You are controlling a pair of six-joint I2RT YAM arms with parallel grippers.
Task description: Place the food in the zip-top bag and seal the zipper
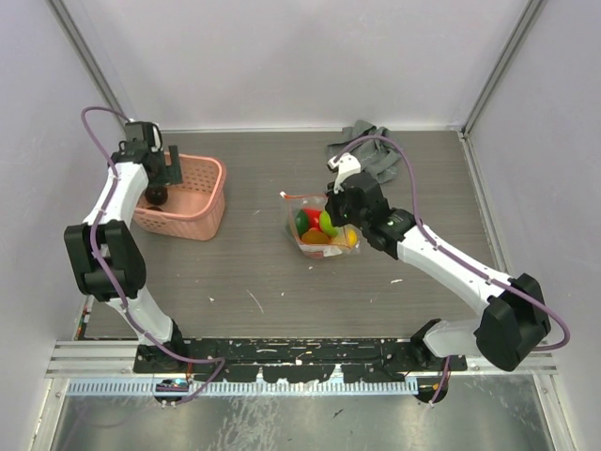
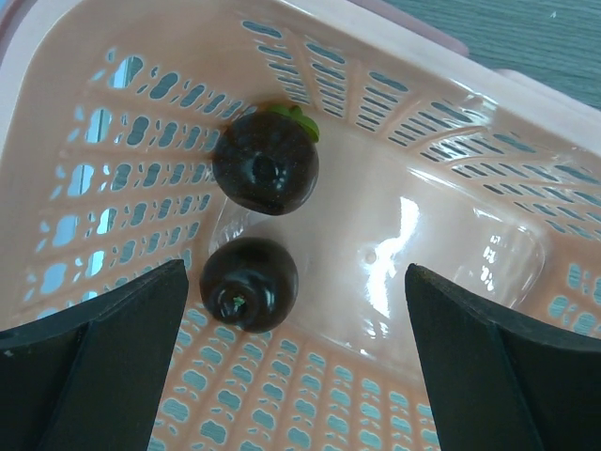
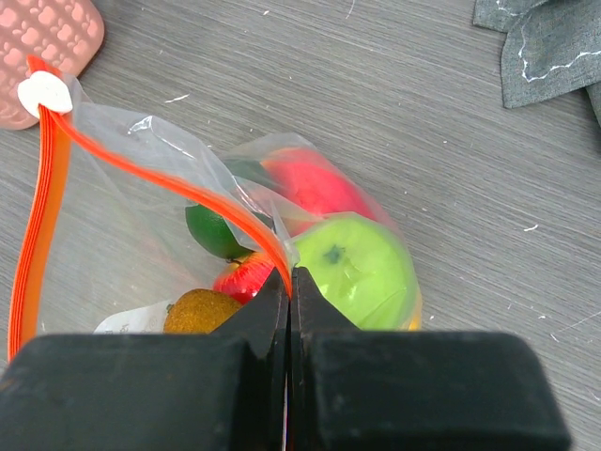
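A clear zip top bag [image 3: 103, 216] with an orange zipper edge stands open on the table, with a white slider [image 3: 45, 93] at its far corner. Inside it are a green apple [image 3: 355, 268], a red fruit [image 3: 317, 183], a dark green piece [image 3: 212, 231], a brown fruit [image 3: 200, 311] and more. My right gripper is shut on the orange edge of the bag. Over the pink basket [image 1: 202, 224], my left gripper is open, nothing between its fingers. Two dark round foods, both with green stems [image 2: 249, 284], lie in the basket below it.
A grey cloth [image 1: 368, 155] lies at the back of the table, behind the right arm. Bare table [image 1: 249, 254] separates the basket from the bag.
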